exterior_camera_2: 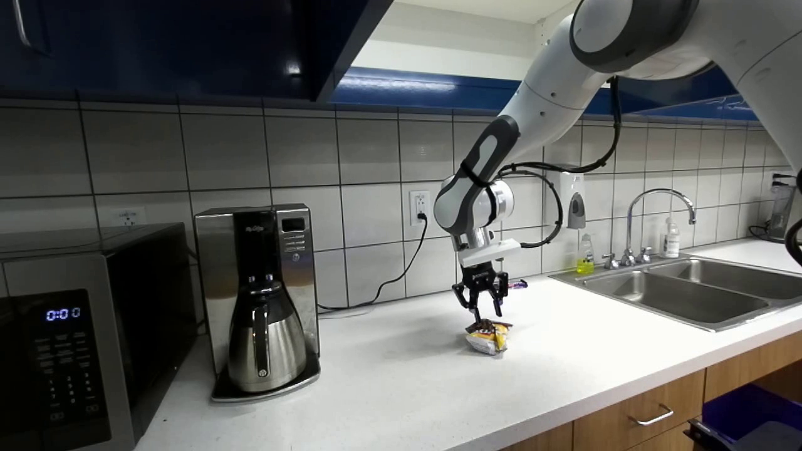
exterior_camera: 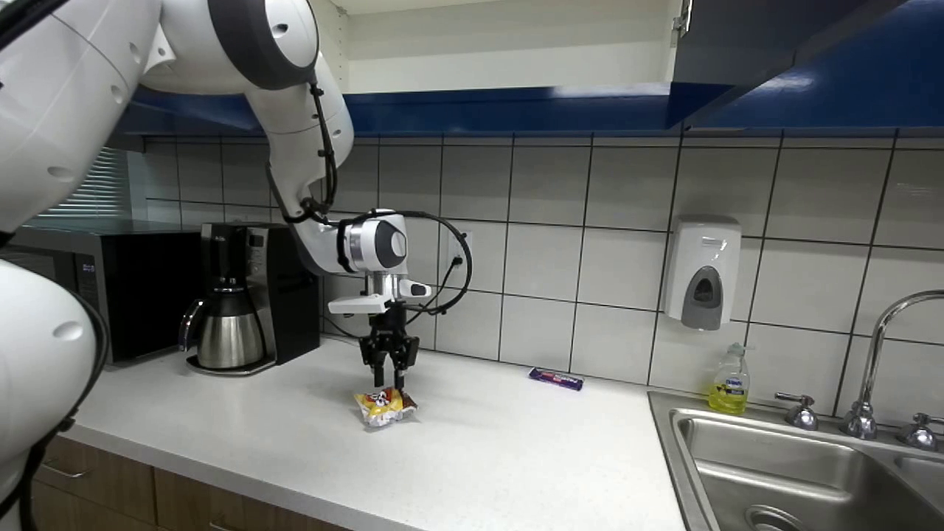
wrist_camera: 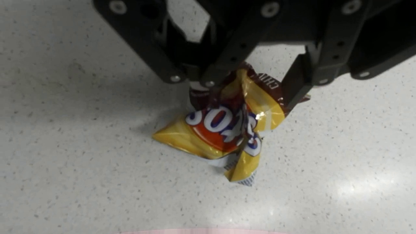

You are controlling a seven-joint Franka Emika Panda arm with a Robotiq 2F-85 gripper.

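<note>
A crumpled yellow and brown snack bag [exterior_camera: 382, 408] lies on the white counter, its printed front creased in the wrist view. Just over it hangs my gripper [exterior_camera: 389, 382], pointing down with its black fingers spread apart. In exterior view 2 the fingertips end at or slightly above the bag [exterior_camera_2: 490, 338]. Seen from the wrist, one finger [wrist_camera: 298, 84] overlaps the bag's right side and the other is near its upper left. Nothing is clamped between them; whether a tip touches the wrapper I cannot tell.
A purple packet [exterior_camera: 555, 379] lies near the tiled wall. Left are a coffee maker [exterior_camera_2: 302, 259] and a microwave [exterior_camera_2: 161, 285]. The sink [exterior_camera: 672, 442] is at the right, with a yellow soap bottle [exterior_camera: 729, 385] behind. Counter between packet and front edge is clear.
</note>
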